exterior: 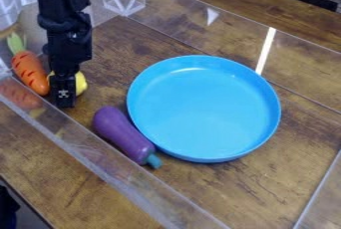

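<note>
My black gripper (63, 82) reaches down at the left of the camera view, its tips low around a small yellow object (78, 85) that is mostly hidden behind it. Whether the fingers are closed on it is unclear. A toy carrot (30, 70) lies just left of the gripper, against the clear wall. A purple eggplant (123, 133) lies below and right of the gripper. A blue plate (202, 109) fills the middle right.
Clear plastic walls border the wooden surface (253, 193) on several sides. Bare wood shows behind the plate and below it at the lower right.
</note>
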